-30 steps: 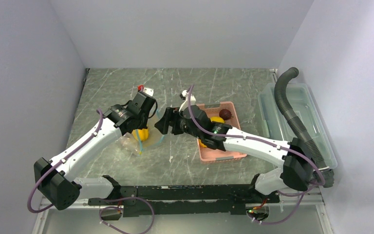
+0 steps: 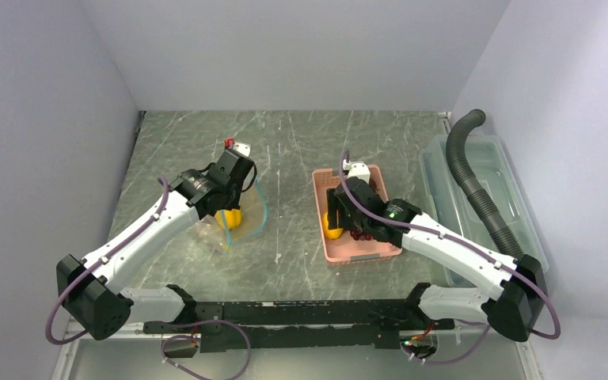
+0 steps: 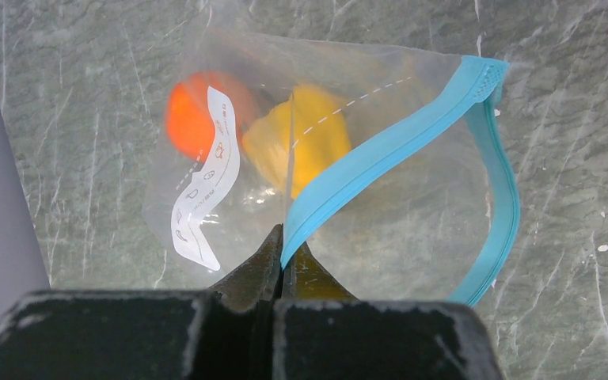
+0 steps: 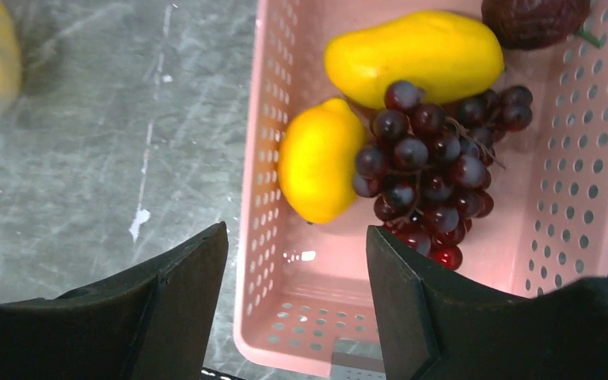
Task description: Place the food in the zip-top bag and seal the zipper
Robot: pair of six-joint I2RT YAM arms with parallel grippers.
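In the left wrist view, the clear zip top bag (image 3: 412,210) lies with its blue zipper edge spread open, an orange round food (image 3: 188,119) and a yellow food (image 3: 317,131) inside. My left gripper is shut on the bag's near blue rim. Over the pink basket (image 4: 255,182), my right gripper stands open and empty. Below and ahead of its fingers are a lemon (image 4: 321,162), a bunch of dark grapes (image 4: 435,178), a long yellow food (image 4: 416,59) and a dark purple round food (image 4: 534,17).
A clear plastic bin (image 2: 487,170) stands at the right with a grey ribbed hose (image 2: 475,186) across it. Bare grey table (image 2: 297,237) lies between bag and basket. Walls close off the back and sides.
My right arm has swung rightward from beside the bag to above the basket, and now covers part of its food. The left arm and the bag have stayed where they were.
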